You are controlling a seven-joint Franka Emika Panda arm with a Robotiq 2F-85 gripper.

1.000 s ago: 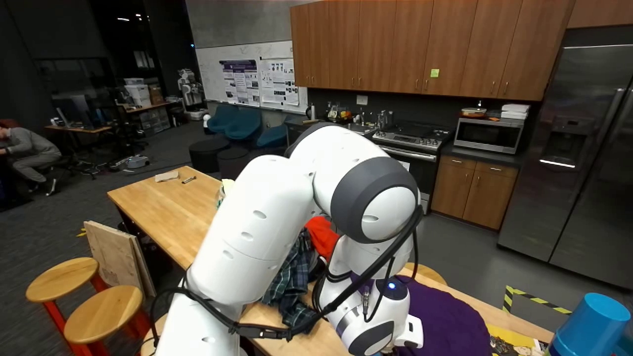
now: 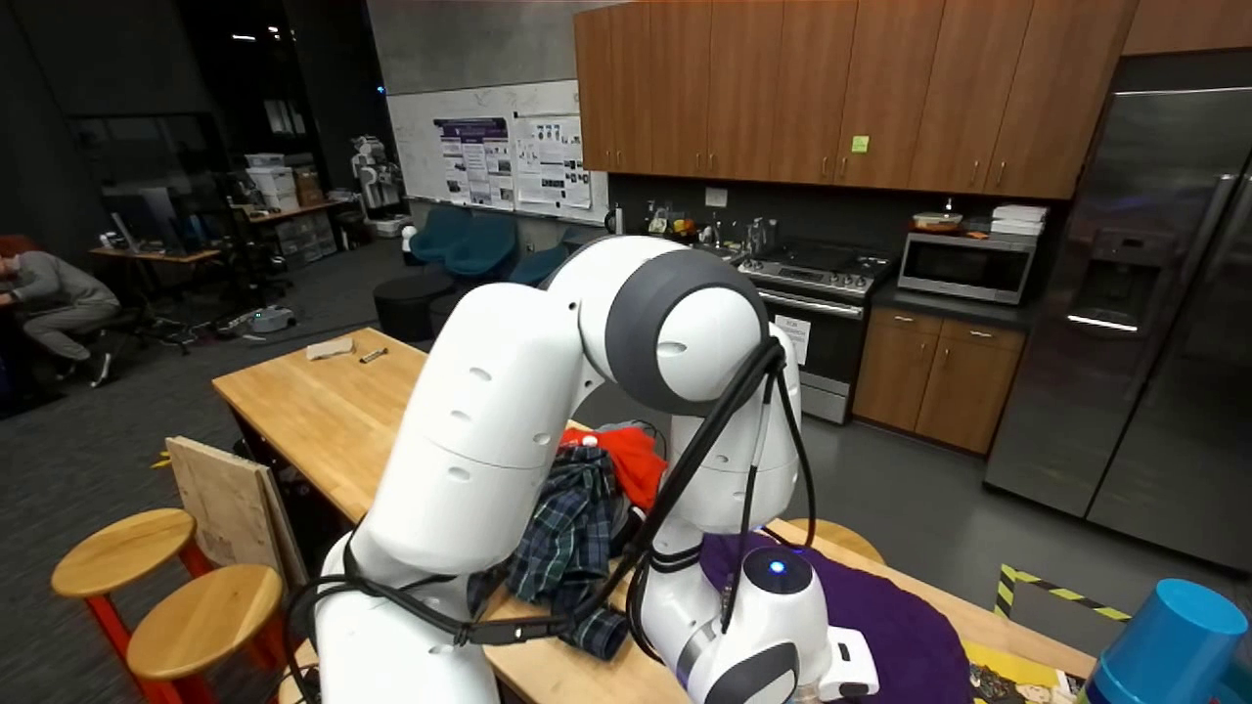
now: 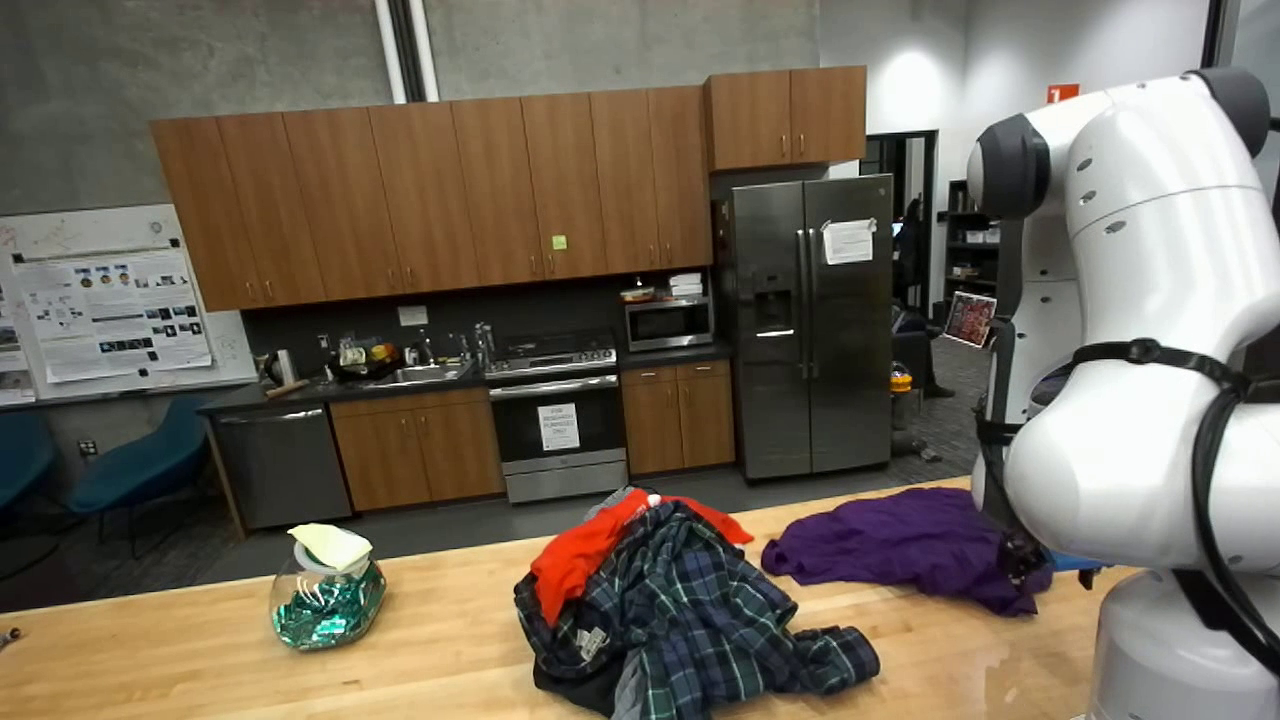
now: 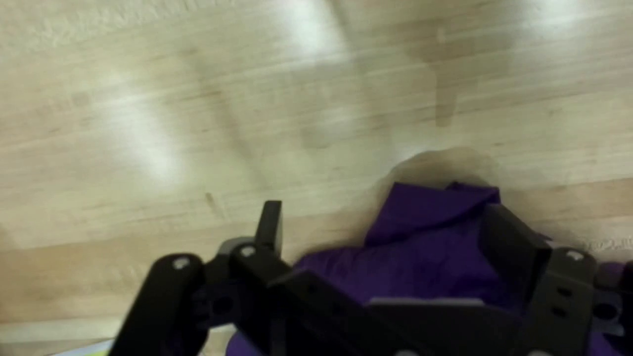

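Observation:
A purple cloth (image 3: 888, 540) lies spread and wrinkled on the wooden table, close to the robot's base. In the wrist view, a folded corner of the purple cloth (image 4: 415, 237) shows between the widely parted fingers of my gripper. My fingers are open, and whether the fingers touch the cloth cannot be told. From the second exterior view, the dark gripper (image 3: 1022, 559) is low at the cloth's right end, partly hidden by the arm. The arm covers the fingers in the first exterior view, where the cloth (image 2: 904, 634) extends beyond the wrist.
A heap of plaid shirt (image 3: 720, 600) and red cloth (image 3: 582, 558) lies mid-table. Farther left stands a glass bowl (image 3: 326, 604) with green contents. A blue cup (image 2: 1174, 645) is at the right in the first exterior view. Bare table separates bowl and heap.
The arm's elbow has shifted left and up in the first exterior view, while the wrist has moved slightly right over the purple cloth. The cloth looks much the same.

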